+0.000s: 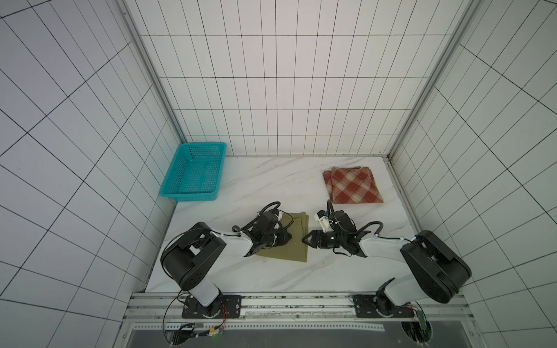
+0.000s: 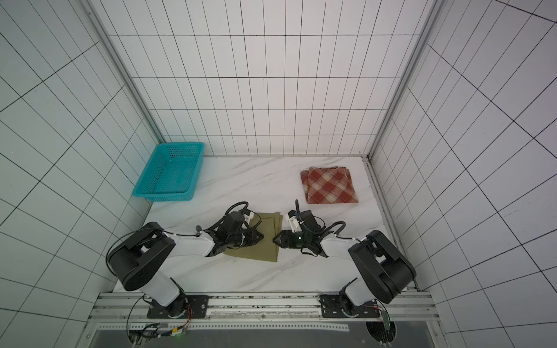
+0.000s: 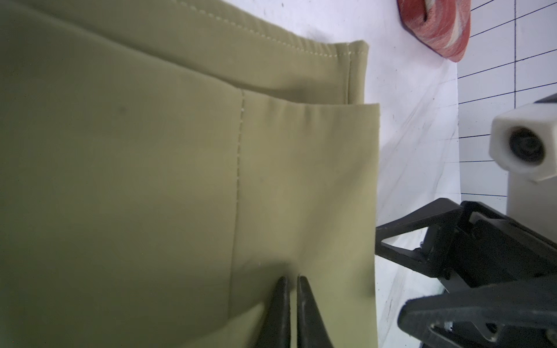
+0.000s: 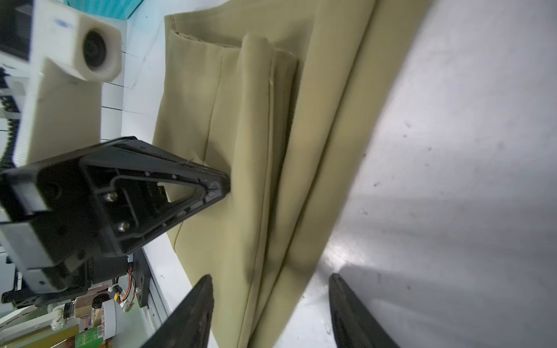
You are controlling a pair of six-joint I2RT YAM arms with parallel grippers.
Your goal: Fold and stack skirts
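Observation:
An olive skirt [image 1: 297, 251] lies folded into a rough square in front of the arms, its layers slightly offset along the far and right edges. My left gripper points down into its top, with the fingers nearly together and creased cloth at their tips; it appears shut on the fabric. My right gripper stands open over the skirt's right edge, one finger on the cloth side, the other over bare table. In the right wrist view, a ridge of cloth rises beside the left gripper. A red plaid skirt [image 1: 357, 186] lies folded at the back right.
A teal basket [image 1: 193, 172] stands at the back left and looks empty. Clear white table [image 1: 272, 179] lies between it and the plaid skirt. Both grippers are close together over the olive skirt; tiled walls enclose the sides and back.

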